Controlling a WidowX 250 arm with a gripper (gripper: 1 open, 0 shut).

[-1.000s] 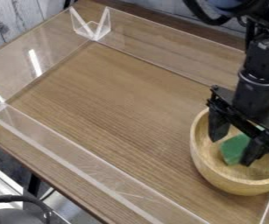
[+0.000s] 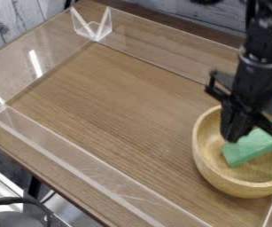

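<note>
The black gripper hangs at the right over a tan bowl. Its tip is low at the bowl's upper left part, and it looks shut, with nothing visible between its fingers. A green object lies in the bowl, just right of and below the gripper tip, its top partly behind the arm. Whether the fingertips touch it I cannot tell.
The wooden table is clear across the middle and left. A small clear plastic piece stands at the back left. Clear edging runs along the table's left and front sides.
The gripper has risen a little from down in the bowl, and more of the green object shows beside its tip.
</note>
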